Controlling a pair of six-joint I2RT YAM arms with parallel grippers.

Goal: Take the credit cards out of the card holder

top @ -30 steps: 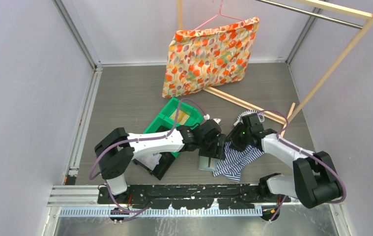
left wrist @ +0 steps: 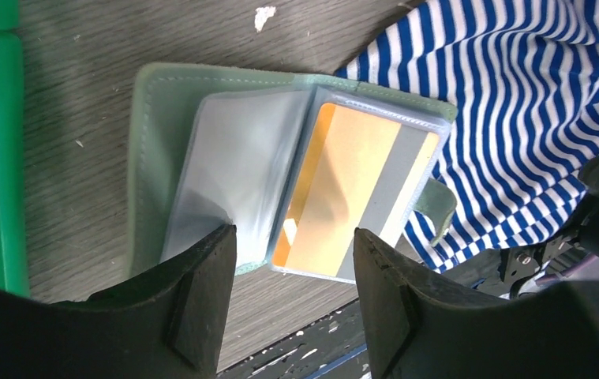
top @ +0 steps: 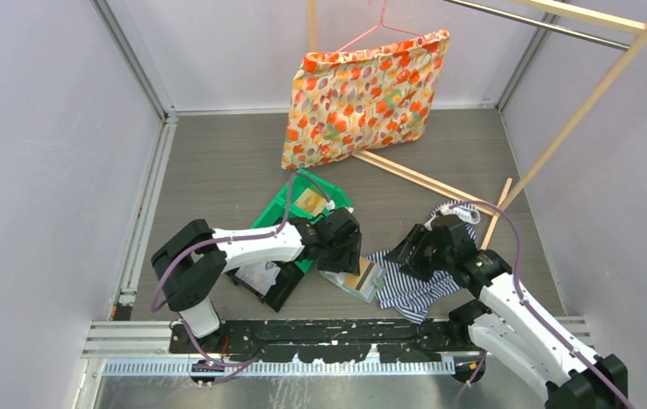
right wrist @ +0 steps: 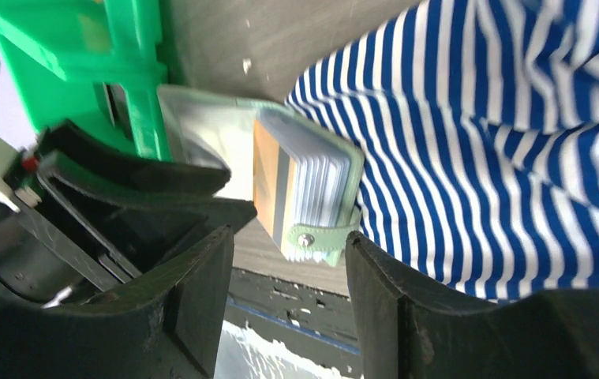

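The pale green, clear-sleeved card holder (top: 372, 288) lies unfolded on the floor between my two grippers. In the left wrist view, a yellow card with a grey stripe (left wrist: 351, 174) shows in one half of the holder (left wrist: 147, 150), while the other half shows a whitish sleeve. Over the holder, my left gripper is open, its fingers apart with nothing gripped. The right wrist view shows the holder's layered sleeves (right wrist: 323, 189) fanned at one side, near its snap strap (right wrist: 327, 237). My right gripper is open and empty, just short of the holder.
A striped cloth (top: 413, 290) touches the holder's right side. To its left stand a green tray (top: 266, 220) and a black box (top: 281, 285). My left gripper's dark body reaches close to the right one. A flowered cloth (top: 371, 98) hangs at the back.
My left gripper has moved left, uncovering more of the holder, which has turned and now lies more visible. The right gripper drew back right. The striped cloth shifted slightly.
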